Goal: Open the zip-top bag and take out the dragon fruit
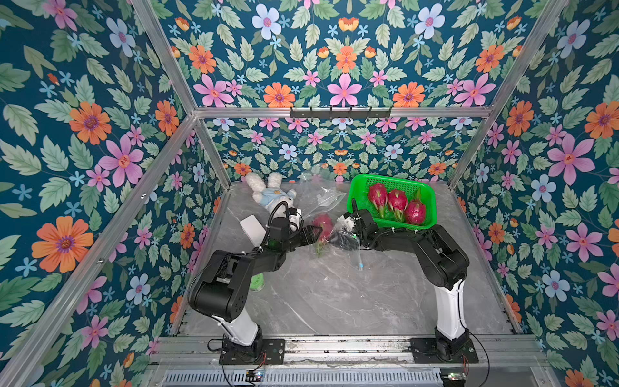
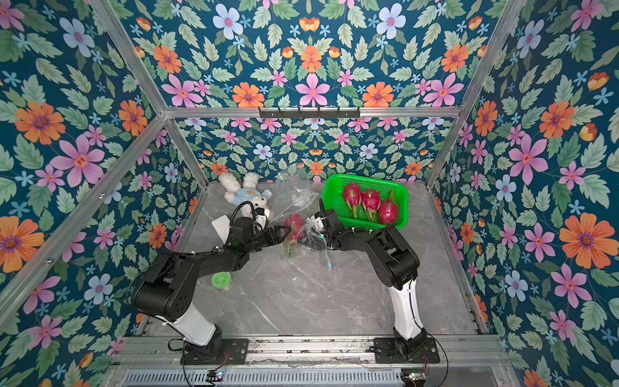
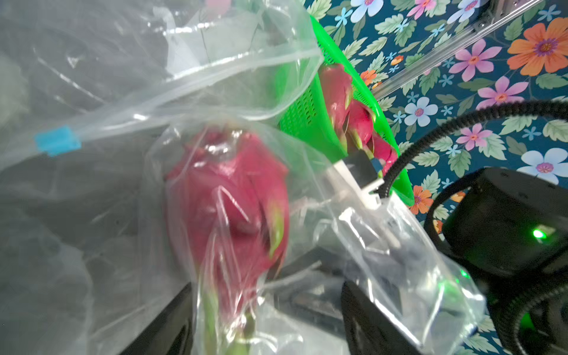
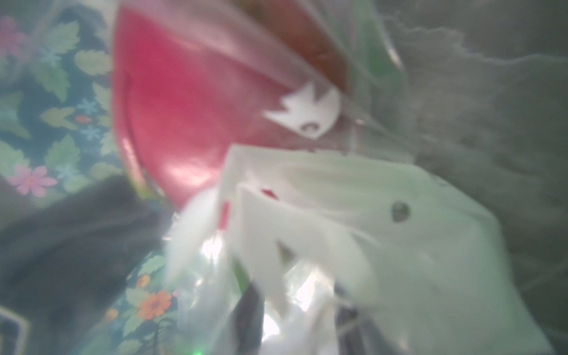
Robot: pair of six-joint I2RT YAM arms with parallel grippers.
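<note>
A dragon fruit (image 3: pixel 227 201) (image 1: pixel 322 229) lies inside a clear zip top bag (image 3: pixel 384 260) at the middle of the table. My left gripper stands open over the fruit's green tip, one finger either side of it in the left wrist view. My right gripper is at the bag's right side, among crumpled plastic; the right wrist view is blurred, and whether it is open or holds the plastic is unclear.
A green basket (image 1: pixel 358 193) with three dragon fruits is at the back right. A plush toy (image 2: pixel 241 187), another clear bag (image 3: pixel 118 71), a white box (image 1: pixel 251 229) and a green round item (image 2: pixel 221 280) are around. The front table is clear.
</note>
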